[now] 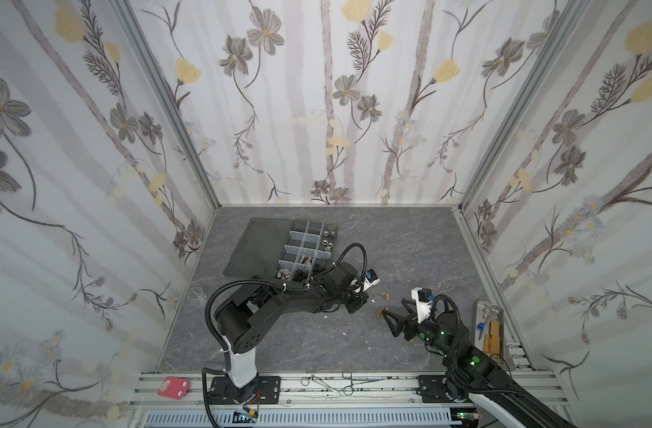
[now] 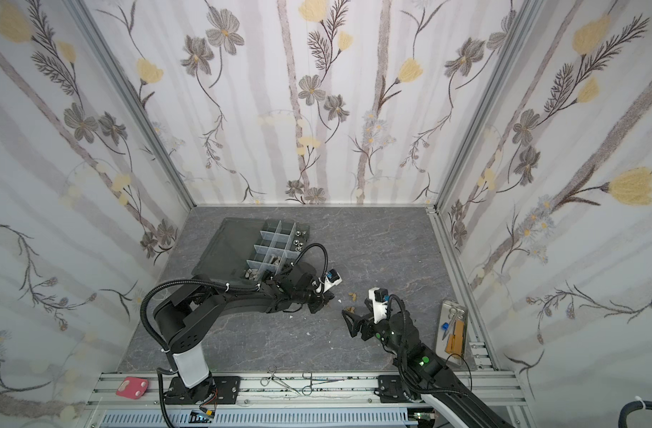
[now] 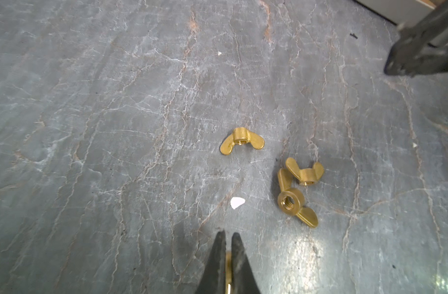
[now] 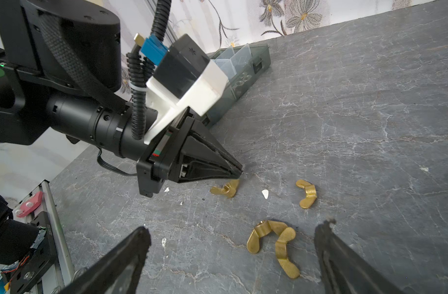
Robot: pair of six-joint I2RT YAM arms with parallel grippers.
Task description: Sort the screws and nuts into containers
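In the left wrist view one brass wing nut [image 3: 240, 134] lies alone on the grey table, and two more touch each other: one wing nut [image 3: 308, 176] behind, another wing nut [image 3: 290, 201] in front. My left gripper is shut, with a strip of brass showing along the gap between its fingers. From the right wrist, a wing nut [image 4: 229, 189] appears directly under the left fingertips; I cannot tell whether they pinch it. My right gripper stands wide open, the touching pair [image 4: 278, 234] in view between its fingers. The divided box [image 1: 308, 246] sits behind the left arm.
Its lid [image 1: 258, 246] lies open to the left. A small tray [image 1: 488, 328] with tools stands at the right edge. White chips [image 3: 237, 202] dot the table. Scissors [image 1: 349, 385] lie on the front rail. The table's back right is clear.
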